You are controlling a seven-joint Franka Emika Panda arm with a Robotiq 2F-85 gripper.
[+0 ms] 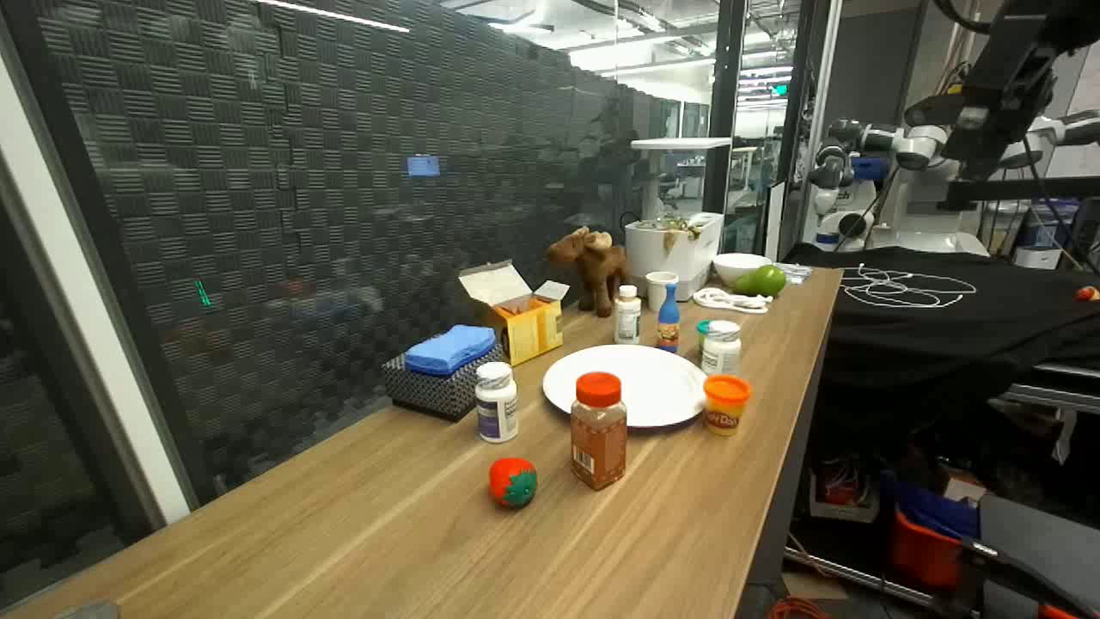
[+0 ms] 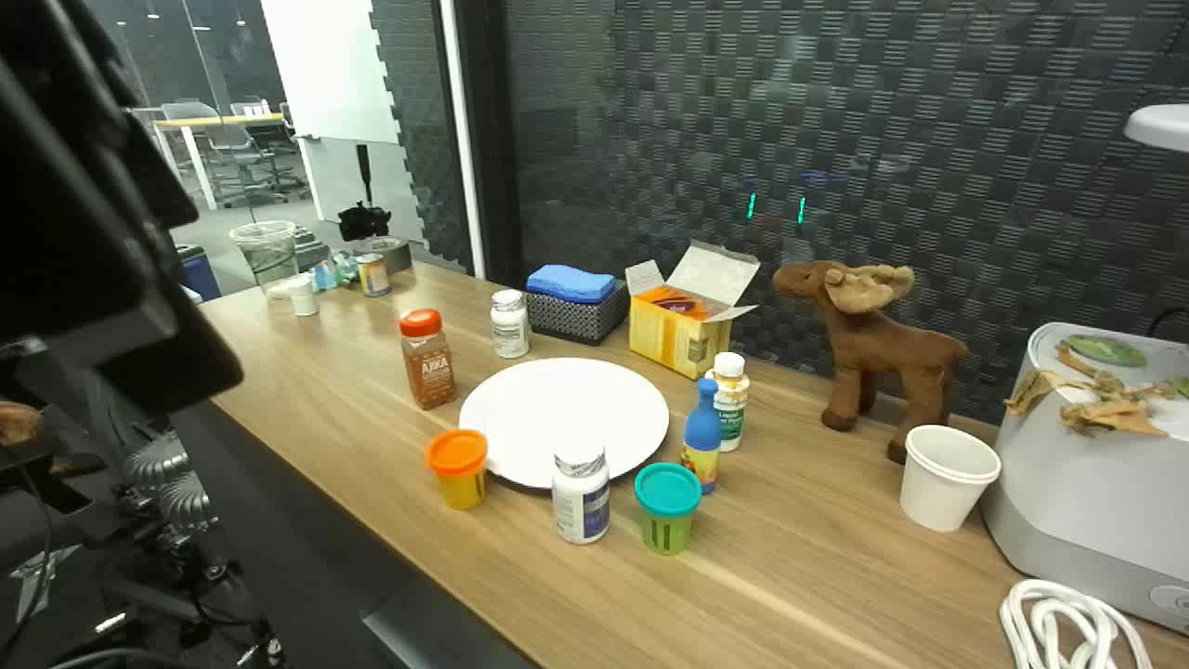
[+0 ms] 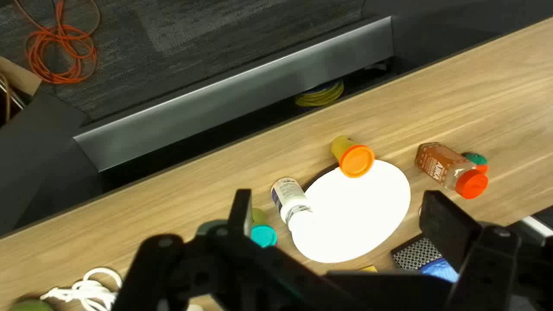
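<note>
My gripper is open above the table, its two dark fingers wide apart with nothing held between them. Far below it, the white plate (image 2: 565, 418) lies flat and looks empty. Around the plate stand an orange-lidded tub (image 2: 458, 468), a teal-lidded tub (image 2: 666, 509), a white pill bottle (image 2: 581, 496) and a blue bottle (image 2: 702, 437). A red-capped spice jar (image 1: 598, 433) is upright near a small red toy with green leaves (image 1: 512, 481). A second pill bottle (image 1: 496, 404) stands beside the tissue box.
Along the wall side are a black box with a blue cloth (image 2: 571, 284), an open yellow carton (image 2: 680, 318), a brown plush moose (image 2: 881, 351) and a white cup (image 2: 947, 478). A coiled white cable (image 2: 1070, 624) lies by the planter (image 2: 1098, 491). Bare table (image 1: 340, 526) extends past the toy.
</note>
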